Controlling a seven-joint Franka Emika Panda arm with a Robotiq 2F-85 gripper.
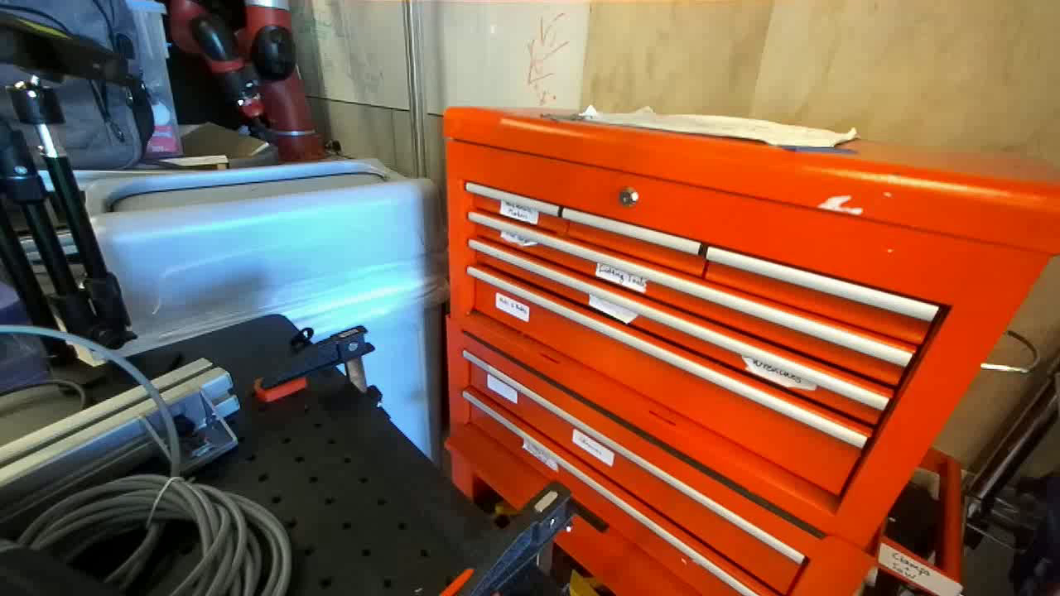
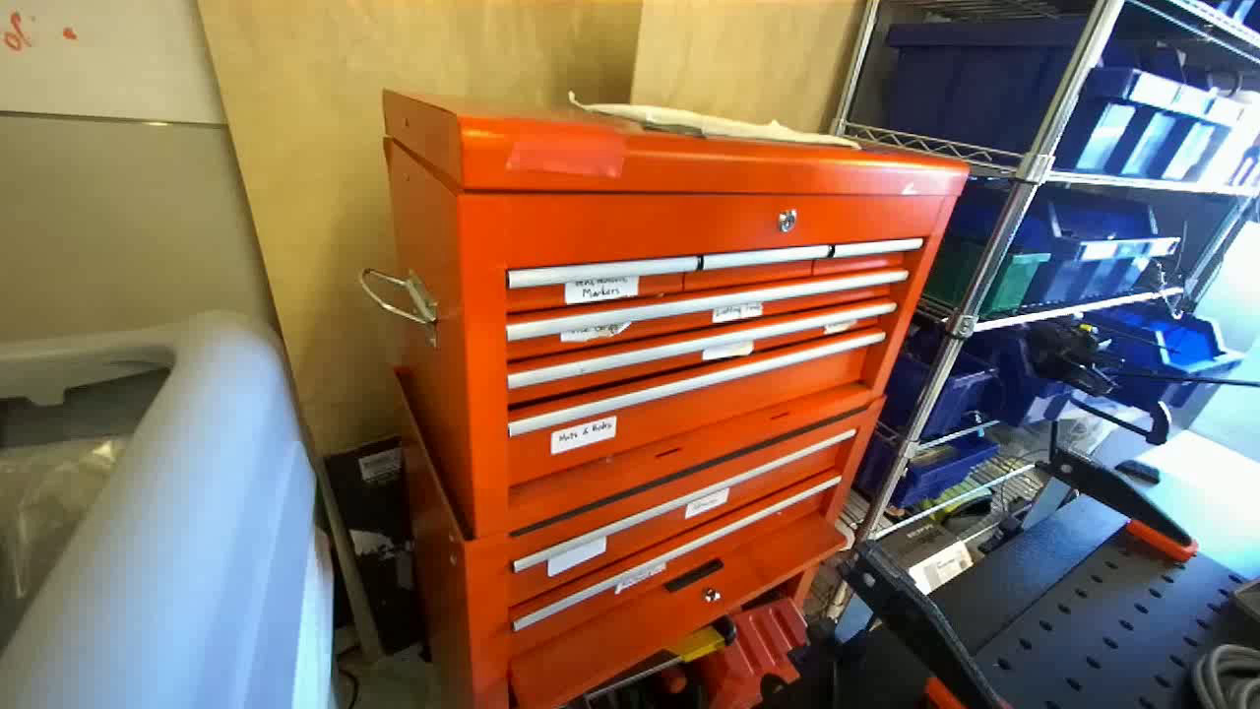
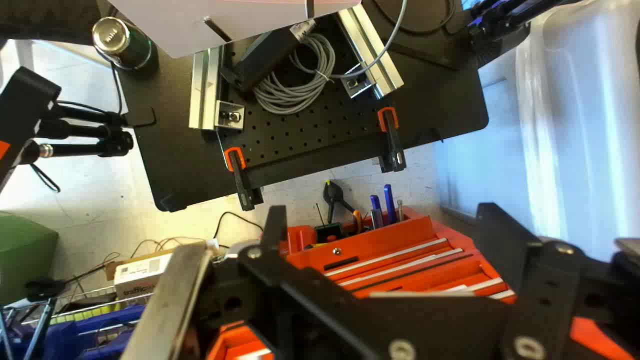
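In the wrist view my gripper stands open, its two black fingers wide apart with nothing between them. Below and beyond it is the orange tool chest, seen from above and partly hidden by the gripper. Neither exterior view shows the gripper. There, the chest has all its visible drawers closed, with pale handle strips and handwritten labels. A white cloth or sheet lies on its lid.
A black perforated table carries coiled grey cable, metal rails and two orange-tipped clamps that jut past its edge. A can stands at one corner. Shelves with blue bins stand beside the chest; a large pale plastic container is opposite.
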